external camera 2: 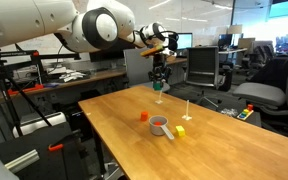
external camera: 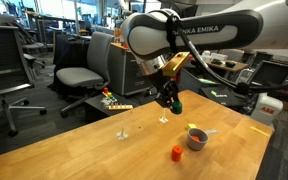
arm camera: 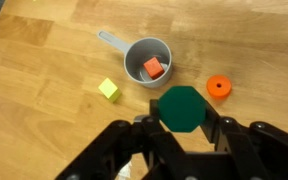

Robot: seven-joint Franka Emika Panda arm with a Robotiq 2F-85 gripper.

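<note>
Held above the table is a green many-sided object (arm camera: 182, 108), with my gripper (external camera: 175, 100) shut on it. In the wrist view it sits between the dark fingers and hides part of them. Ahead of it stands a grey pot with a handle (arm camera: 136, 58), holding a red block (arm camera: 154, 68). An orange-red round piece (arm camera: 219, 87) and a yellow cube (arm camera: 109, 90) lie on the table on opposite sides of the pot. In exterior view 1, the green object hangs up and left of the pot (external camera: 198, 140).
Two thin white stands (external camera 2: 187, 108) (external camera: 122, 133) rise from the wooden table (external camera: 84, 155). Much of the tabletop is bare. Office chairs (external camera: 81, 75) stand beyond its far edge.
</note>
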